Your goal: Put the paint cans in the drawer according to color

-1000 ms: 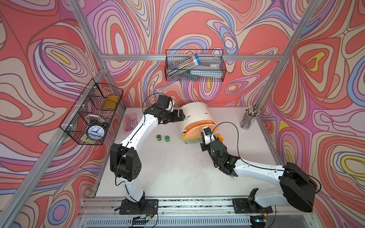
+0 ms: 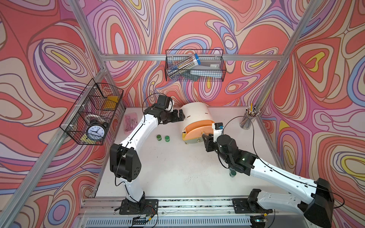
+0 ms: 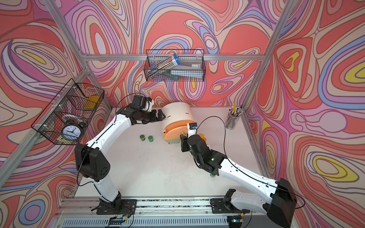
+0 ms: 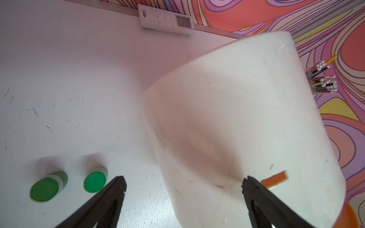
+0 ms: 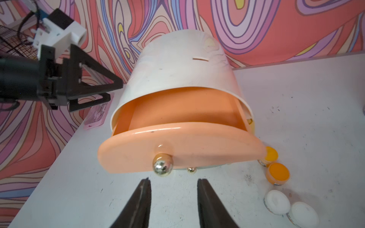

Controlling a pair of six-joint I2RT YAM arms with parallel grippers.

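Observation:
The white rounded cabinet (image 2: 195,112) stands at mid-table with its orange top drawer (image 5: 181,142) pulled out; the part of its inside that shows is empty. My right gripper is open in front of that drawer, clear of the gold knob (image 5: 162,165). My left gripper stands open above the cabinet's left side, nothing held. Two green cans, one larger (image 4: 44,190) and one smaller (image 4: 95,180), sit left of the cabinet. On its right are two orange cans (image 5: 278,173) and two white-lidded cans (image 5: 276,202).
Another green-topped can (image 2: 232,173) is under the right forearm. A pencil cup (image 2: 248,117) stands at the back right, a pink tray (image 2: 130,122) at the back left. By the back edge lies a white remote (image 4: 165,19). The front middle of the table is bare.
The right gripper has backed off and risen, now looking down into the drawer. The left arm has stayed still; the drawer remains pulled out.

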